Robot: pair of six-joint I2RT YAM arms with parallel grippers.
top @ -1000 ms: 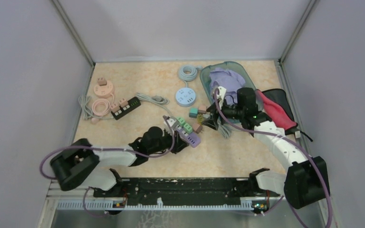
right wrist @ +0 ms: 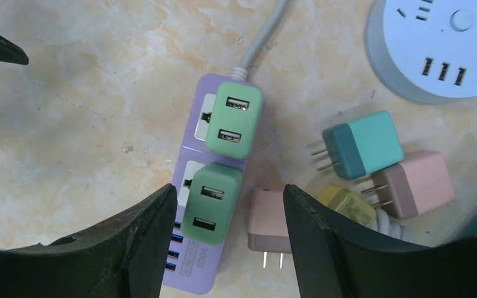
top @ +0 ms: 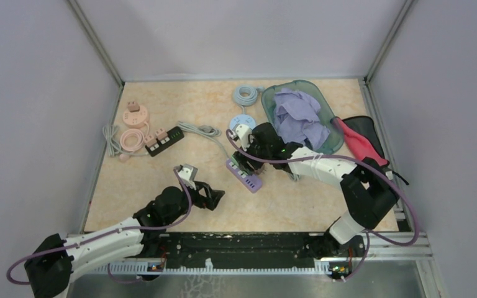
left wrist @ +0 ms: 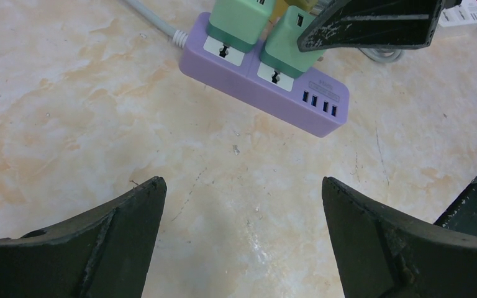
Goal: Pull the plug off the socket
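A purple power strip [right wrist: 189, 261] lies on the table with two green plugs seated in it. The plug nearer the cord [right wrist: 235, 121] and the plug nearer the USB ports [right wrist: 212, 205] both show whole in the right wrist view. My right gripper hovers over the strip, its fingers part open, with the nearer-port plug between and beyond its fingers and no grip showing. In the left wrist view, one dark right finger [left wrist: 372, 28] overlaps that same plug. My left gripper stands open and empty, left of the strip and in front of it.
Beside the strip lie loose plugs: a pink one [right wrist: 269, 217], a teal one [right wrist: 366, 146], a yellow one [right wrist: 348, 208] and another pink one [right wrist: 419, 186]. A round blue socket [top: 243, 122] and a green basket [top: 332, 141] stand behind. Front-centre table is clear.
My left arm has drawn back from the strip toward the lower left. My right gripper has moved left from beside the loose plugs to above the strip.
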